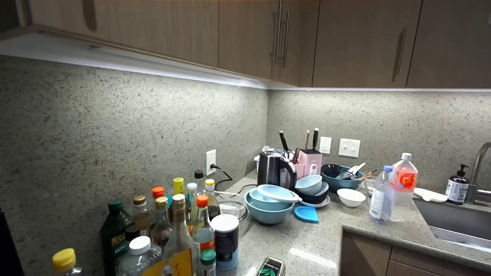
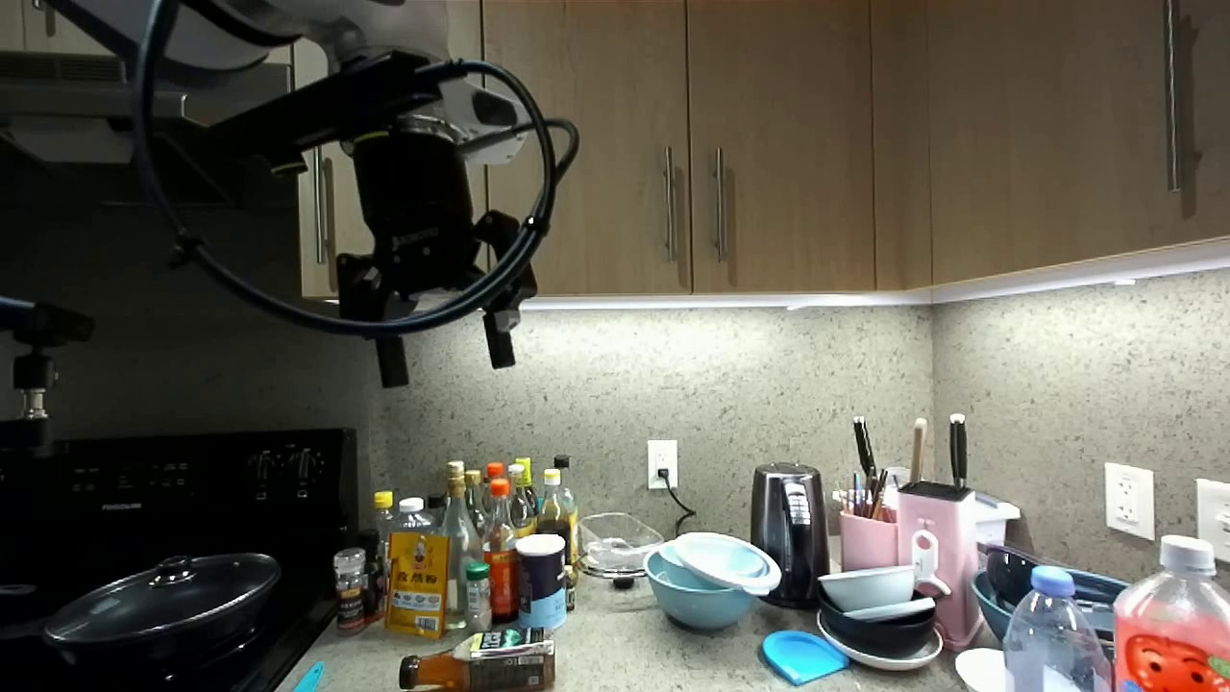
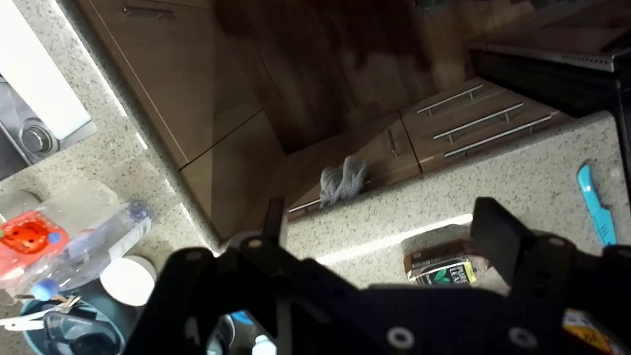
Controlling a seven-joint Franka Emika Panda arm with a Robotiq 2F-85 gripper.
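Note:
High above the counter, in exterior view 2, my gripper hangs open, its two fingers spread apart with only air between them. Below it on the counter a brown tea bottle lies on its side. The wrist view shows the same bottle beneath the fingers, partly hidden by a dark finger. A turquoise peeler or knife lies on the counter to the right there. Blue bowls stand stacked near the back, well away from my fingers. Exterior view 1 does not show the gripper.
Several sauce bottles crowd the wall beside the stove, where a lidded pan sits. A black kettle, pink knife block and plastic bottles fill the right side. Counter around the blue trivet is partly clear.

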